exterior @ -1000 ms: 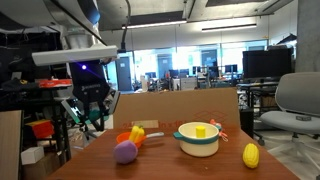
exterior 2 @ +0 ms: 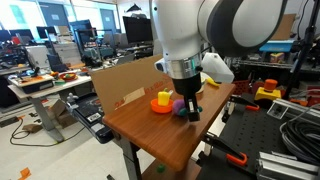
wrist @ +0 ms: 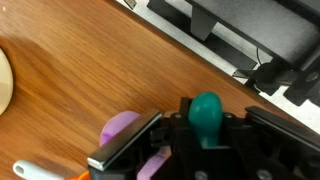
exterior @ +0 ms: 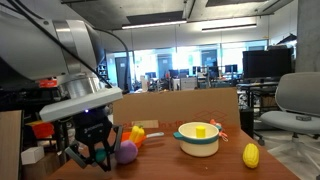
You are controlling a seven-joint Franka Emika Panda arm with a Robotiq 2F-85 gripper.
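Note:
A teal, rounded object (wrist: 206, 118) sits between the fingers of my gripper, which is shut on it; its lower part is hidden by the fingers. In exterior view 1 the gripper (exterior: 102, 156) is low over the left side of the wooden table. A purple round object (exterior: 127, 152) rests on the table right beside it, and in the wrist view the purple object (wrist: 118, 124) shows partly behind the fingers. Whether the teal object touches the table cannot be told.
A white pot with teal handles (exterior: 198, 147) holds something yellow. Farther left is an orange bowl (exterior 2: 160, 104). A yellow object (exterior: 251, 155) lies right of the pot, with bare table between them. A brown panel (exterior: 180, 108) stands along the back.
My gripper has come down toward the table and slightly right, bringing the teal object beside the purple one. The purple object, pot and yellow object look unmoved.

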